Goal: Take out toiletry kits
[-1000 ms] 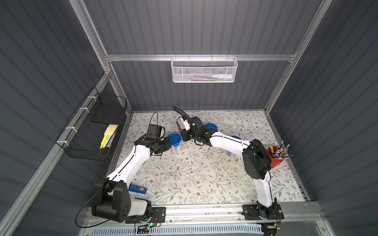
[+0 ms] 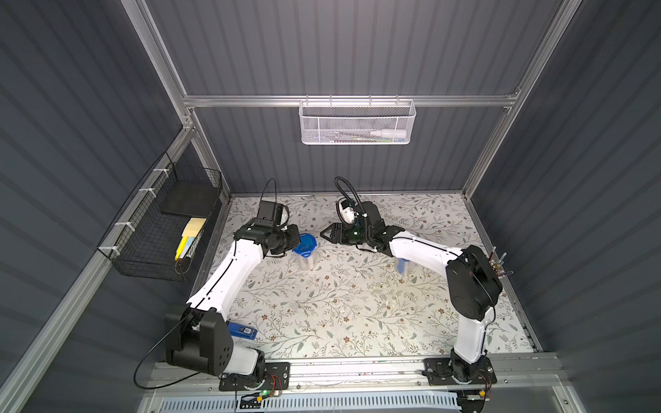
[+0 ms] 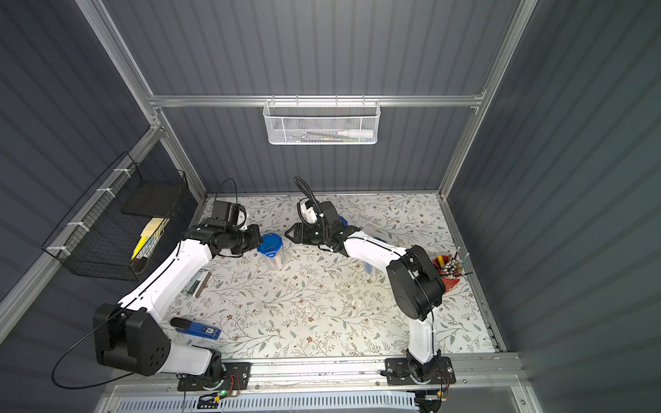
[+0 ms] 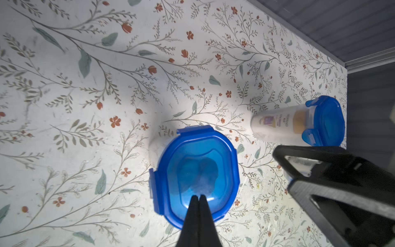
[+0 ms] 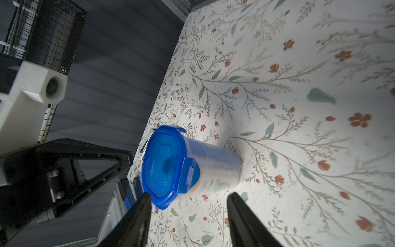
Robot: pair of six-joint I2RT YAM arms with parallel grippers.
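Note:
A clear container with a blue lid (image 2: 305, 249) stands mid-left on the floral surface, between my two grippers; the left wrist view looks down on its lid (image 4: 193, 173), the right wrist view shows its side (image 5: 207, 166). My left gripper is over this lid, shut, with nothing visible between its fingers. My right gripper is open beside the container, nothing between its fingers. A second blue-lidded container (image 4: 279, 123), with items inside, stands farther right in the left wrist view. Another, partly hidden by the right arm, is at right (image 3: 373, 265).
A white wire basket (image 2: 356, 124) hangs on the back wall, a black one (image 2: 144, 244) on the left. A red pen holder (image 3: 449, 275) stands at the right edge. A blue device (image 3: 199, 329) lies front left. The central front surface is clear.
The right arm has shifted rightward compared with about a second ago. The left-middle container has stayed in place.

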